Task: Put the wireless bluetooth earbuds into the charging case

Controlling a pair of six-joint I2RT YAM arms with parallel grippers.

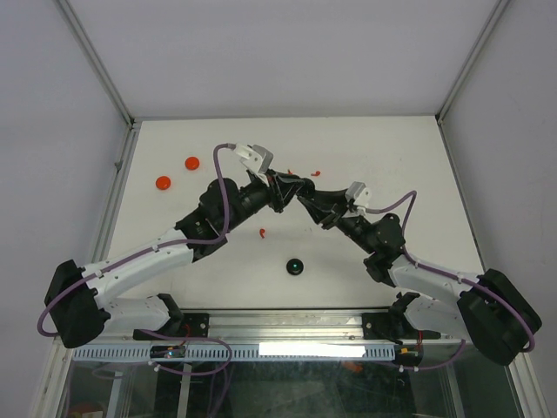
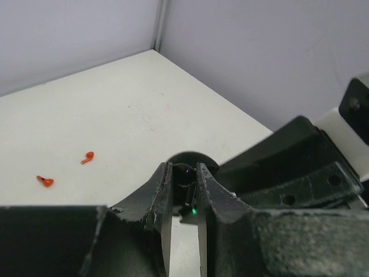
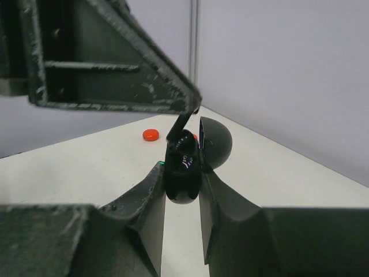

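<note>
In the right wrist view, my right gripper is shut on a glossy black charging case (image 3: 183,187), whose rounded lid (image 3: 216,141) stands open. From the upper left comes my left gripper, shut on a dark earbud (image 3: 178,128) that shows as a narrow stem. Its lower end meets the case opening in this view; how deep it sits is hidden. In the left wrist view, the left fingers (image 2: 157,196) come together in front of the case lid (image 2: 193,157). A small green light shows beside them. Both grippers meet over mid-table in the top view.
Several small red earbuds lie loose on the white table. A closed black case (image 1: 295,266) is nearer the front. Two orange-red cases (image 1: 191,163) rest at the back left. The table's right side is clear.
</note>
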